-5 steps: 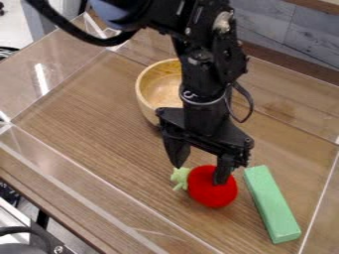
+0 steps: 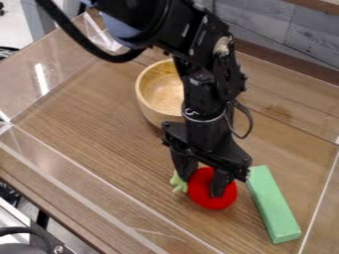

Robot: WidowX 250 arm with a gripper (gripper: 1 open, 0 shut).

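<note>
My black gripper (image 2: 205,166) is down over a red tomato-like object (image 2: 213,198) with a green top, its fingers at or just above the red surface. Whether the fingers touch it or have closed on it is hidden. A pale green bar (image 2: 273,205) lies to the right of the red object.
A yellow bowl (image 2: 157,91) sits behind the arm, partly hidden by it. The wooden table (image 2: 73,129) is clear on the left. A grey plank wall (image 2: 284,45) runs along the back right.
The gripper has moved lower over the red object, and its fingers appear closer together. The bowl and green bar have stayed in place.
</note>
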